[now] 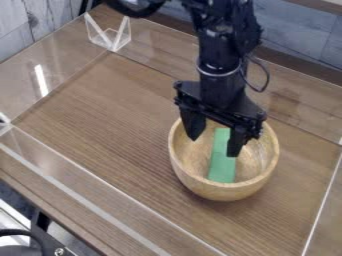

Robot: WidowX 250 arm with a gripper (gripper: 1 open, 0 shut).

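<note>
My gripper (215,127) hangs over a light tan wooden bowl (195,174) in the middle right of the view, its two black fingers apart, one at the left and one at the right. A green rectangular object (222,168) lies in the bowl, below and between the fingers; its upper end is partly hidden by the gripper. I cannot tell whether the fingertips touch it.
The bowl stands on a brown wooden table (94,130) with free room to the left and at the lower right. A white object lies at the far top left, and black cables show at the lower left edge.
</note>
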